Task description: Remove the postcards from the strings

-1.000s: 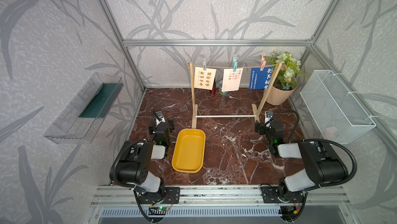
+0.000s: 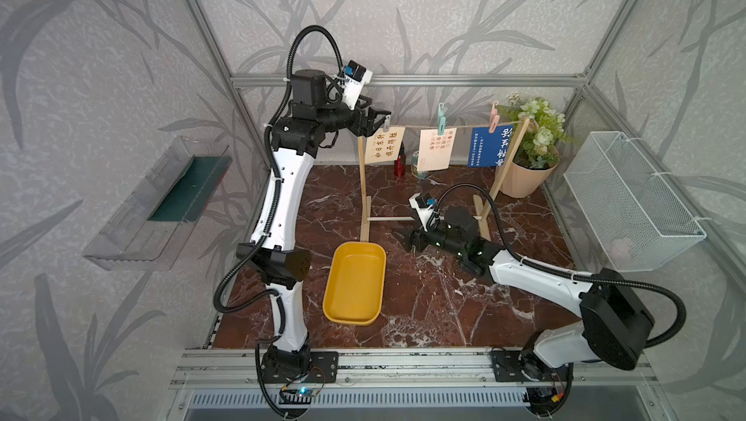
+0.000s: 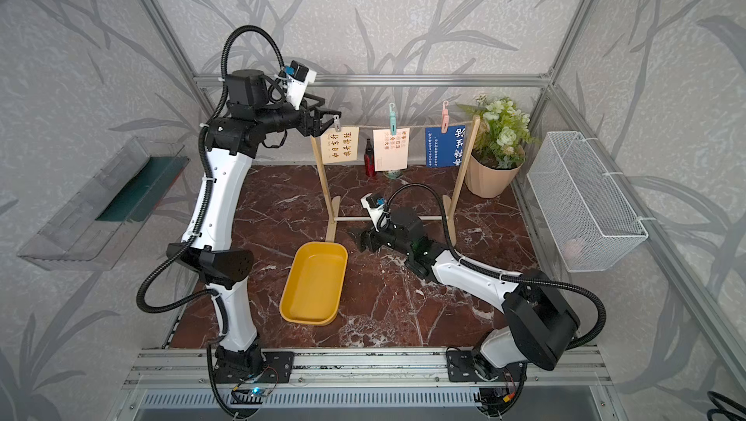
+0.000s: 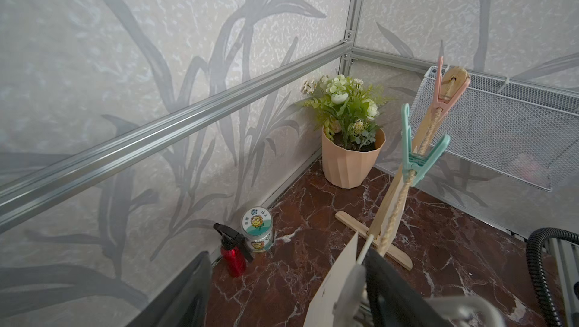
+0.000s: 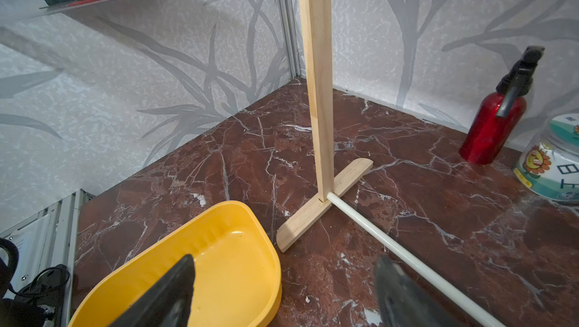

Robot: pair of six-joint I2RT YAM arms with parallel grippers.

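Three postcards hang by clothespins from a string on the wooden rack: a cream one (image 2: pixel 384 145), a white one (image 2: pixel 435 149) with a mint pin (image 4: pixel 416 161), and a blue one (image 2: pixel 489 147) with a pink pin (image 4: pixel 443 100). My left gripper (image 2: pixel 380 119) is open at the grey clothespin (image 3: pixel 337 121) of the cream card, whose edge lies between the blurred fingertips in the left wrist view. My right gripper (image 2: pixel 415 240) is open, low in front of the rack, with nothing between its fingers.
A yellow tray (image 2: pixel 354 285) lies on the marble top at front left. A red bottle (image 5: pixel 488 128), a tin (image 5: pixel 552 161) and a flowerpot (image 3: pixel 492 176) stand behind the rack. Baskets hang on both side walls.
My left arm has risen from low at left to the grey clothespin. The right arm has swung inward to the middle in front of the rack.
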